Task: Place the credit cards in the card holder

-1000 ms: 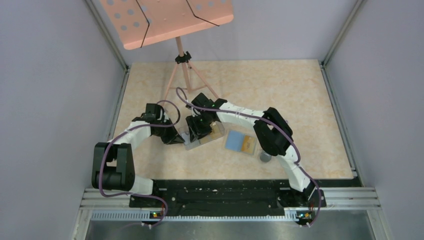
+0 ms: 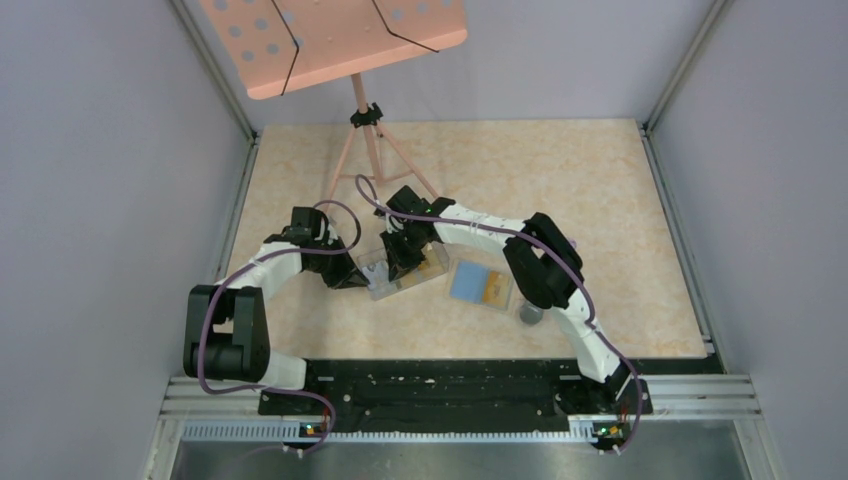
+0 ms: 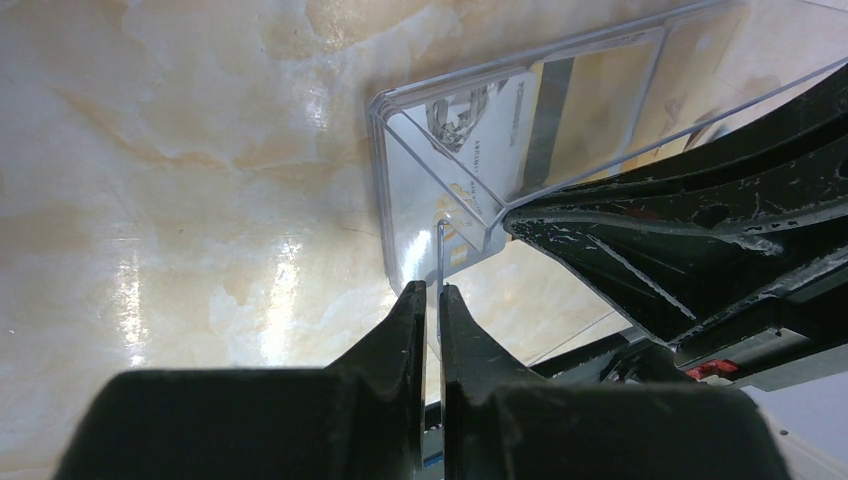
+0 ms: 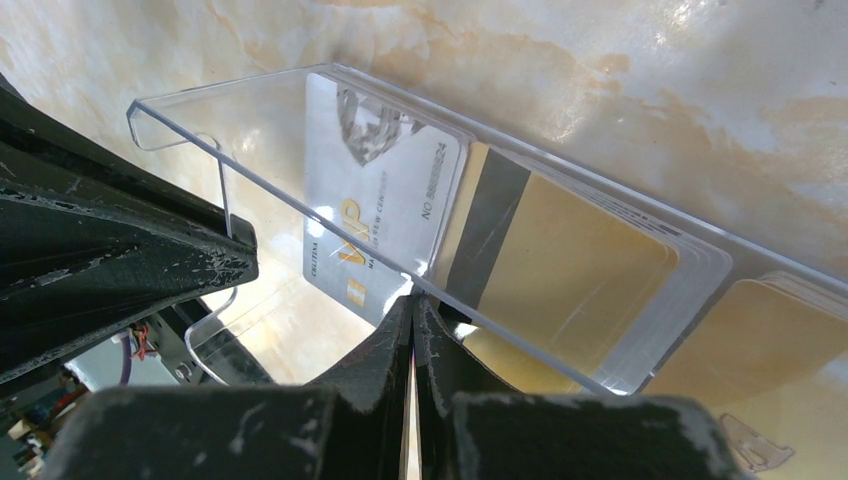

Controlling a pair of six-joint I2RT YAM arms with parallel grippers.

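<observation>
A clear card holder [image 2: 408, 289] lies slantwise on the table, left of centre. In its left end rests a silver VIP card [image 4: 372, 190], with a gold card [image 4: 568, 260] with a dark stripe beside it. My left gripper is shut on the holder's clear edge at its left end. My right gripper is shut at the holder's near long side, its tips close to the lower edge of the silver card; nothing shows between its fingers. More gold cards [image 4: 775, 335] lie farther along the holder.
To the right lies another clear case with a blue card [image 2: 468, 281] and a gold card [image 2: 497, 289]. A small round grey object [image 2: 530, 313] stands beside it. The pink stand [image 2: 368, 150] rises behind the holder. Table space at the far right is clear.
My right gripper has shifted slightly right and toward the table's front, and its fingers have come together. More of the silver card shows. The left gripper and the holder look unmoved.
</observation>
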